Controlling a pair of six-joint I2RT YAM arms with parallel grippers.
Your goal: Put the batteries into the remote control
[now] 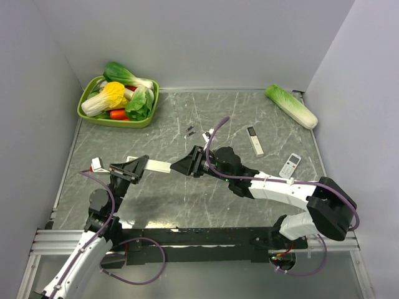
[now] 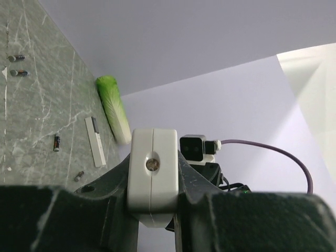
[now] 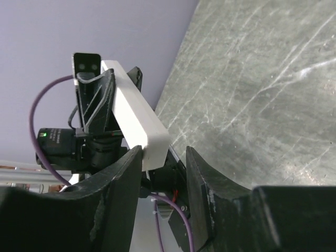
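Note:
A white remote control [image 1: 158,166] is held above the table by my left gripper [image 1: 138,167], which is shut on it. Its white end face, with a screw hole, fills the middle of the left wrist view, where the remote [image 2: 153,178] sits between dark fingers. My right gripper stands part open at the remote's other end; the remote [image 3: 139,113] shows just beyond its fingertips, and contact is hard to tell. Loose batteries lie on the table: one battery [image 2: 56,142], another battery [image 2: 19,73], and more nearby. The battery compartment is hidden.
Two other remotes lie at the right, a slim white remote [image 1: 255,142] and a wider remote [image 1: 290,166]. A cabbage [image 1: 292,106] rests at the back right. A green basket [image 1: 118,123] of vegetables stands back left. The table's centre front is bare.

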